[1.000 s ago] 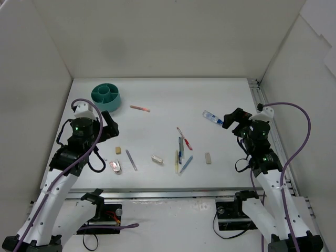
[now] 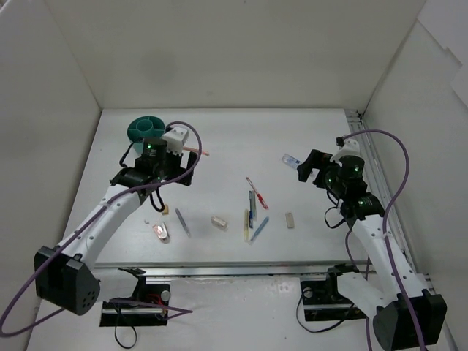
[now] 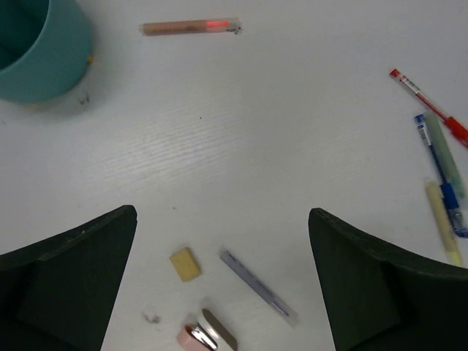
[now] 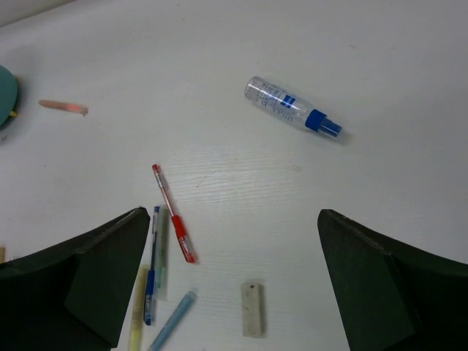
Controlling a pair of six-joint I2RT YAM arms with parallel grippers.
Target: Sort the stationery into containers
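Note:
A teal divided pen holder (image 2: pixel 146 126) stands at the back left. My open left gripper hangs over the back left of the table, behind a grey pen (image 3: pixel 256 281), yellow block (image 3: pixel 185 265) and pink-silver item (image 3: pixel 207 333). An orange pen (image 3: pixel 183 28) lies beside the holder. My open right gripper is over the right side. In the right wrist view are a clear blue-capped bottle (image 4: pixel 281 104), red pen (image 4: pixel 174 212), blue pen (image 4: pixel 151 285), green pen (image 4: pixel 162 241), yellow pen (image 4: pixel 137 307), light-blue pen (image 4: pixel 175 316) and beige eraser (image 4: pixel 252 308).
A small pale object (image 2: pixel 219 221) lies near the front middle. The white table (image 2: pixel 241 139) has free room at the back middle. Walls surround it at the back and sides, and a metal rail runs along the front edge.
My left gripper has moved right toward the middle, over the area beside the holder. My right gripper has moved slightly left. The objects on the table lie as before.

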